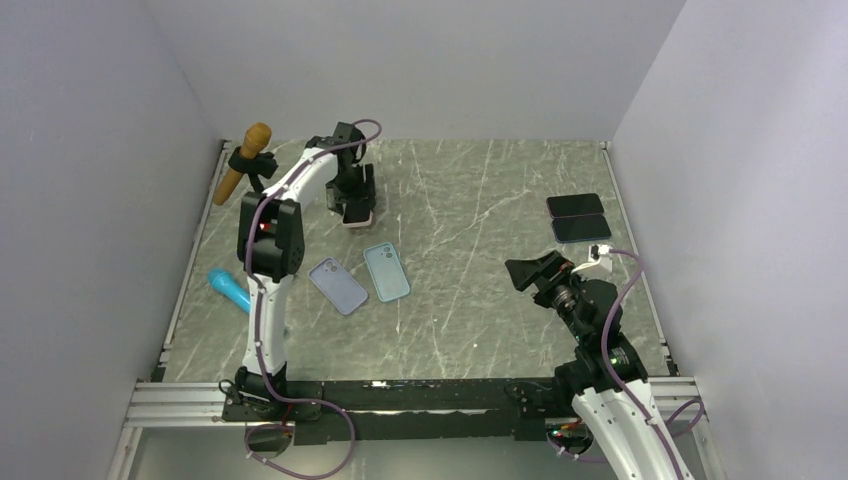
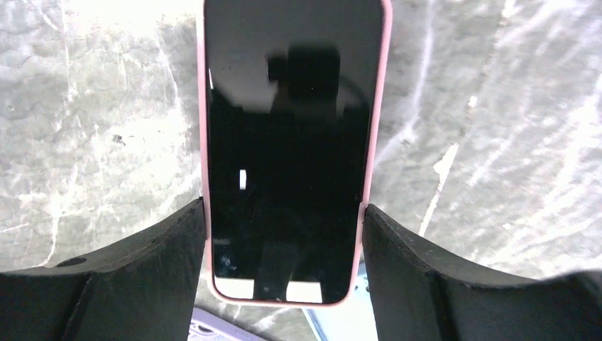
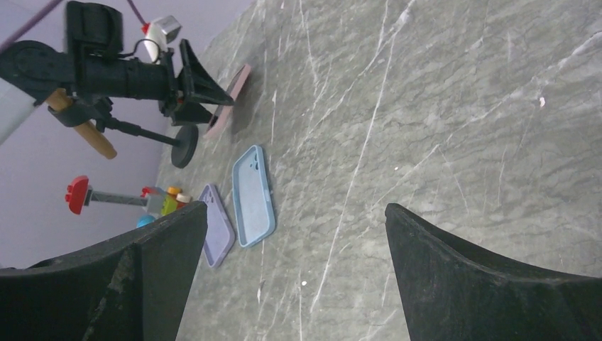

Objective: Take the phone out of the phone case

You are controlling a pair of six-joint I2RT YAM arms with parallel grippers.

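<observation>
A black phone in a pink case [image 2: 284, 149] fills the middle of the left wrist view, screen up, with the fingertips of my left gripper gripping its long sides. In the top view it shows as a dark slab [image 1: 357, 212] under that gripper at the back left; in the right wrist view it is tilted. My right gripper stands open over bare tabletop at the right, with nothing between its fingers.
A lavender case [image 1: 338, 286] and a light blue case [image 1: 387, 271] lie at front left. Two dark phones [image 1: 580, 229] lie at the back right. A microphone on a stand [image 1: 255, 140] and a blue microphone [image 1: 228, 288] are at the left. The middle is clear.
</observation>
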